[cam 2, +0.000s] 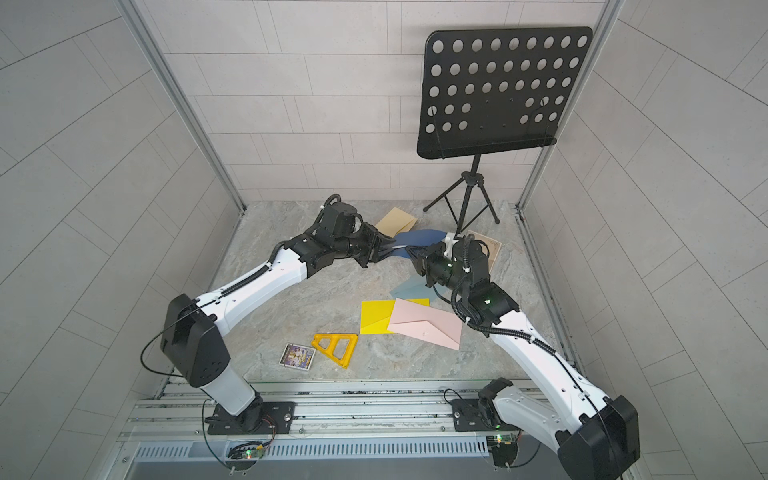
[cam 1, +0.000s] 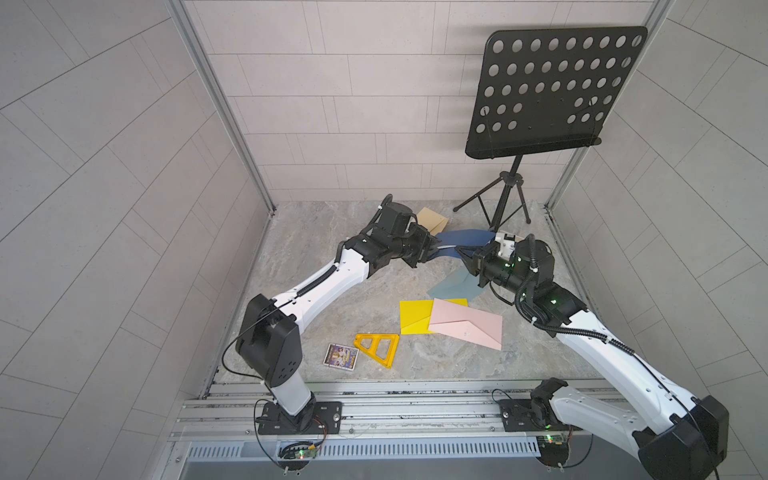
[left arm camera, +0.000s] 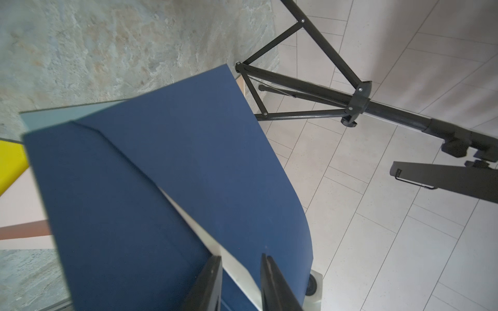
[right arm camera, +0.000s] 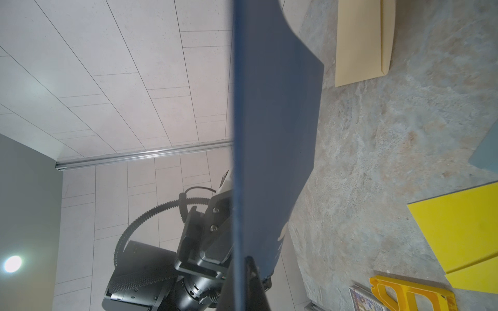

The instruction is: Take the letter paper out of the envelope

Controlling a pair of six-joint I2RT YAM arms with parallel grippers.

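Observation:
A dark blue envelope (cam 1: 461,237) (cam 2: 418,238) (left arm camera: 171,134) (right arm camera: 275,134) is held in the air between the two grippers. In the left wrist view its slanted opening shows a strip of white paper (left arm camera: 230,267). My left gripper is at that opening, fingers part open and apart, one either side of the white strip. My right gripper (cam 1: 468,257) is shut on the envelope from the other side; in the right wrist view the envelope runs edge-on down into its fingertips.
Yellow (cam 1: 414,318), pink (cam 1: 465,328) and pale blue (cam 1: 448,284) envelopes lie below, with a tan one (cam 1: 432,218) behind. A yellow triangle (cam 1: 384,352) and card box (cam 1: 341,357) lie at front left. A music stand (cam 1: 552,92) stands at back right.

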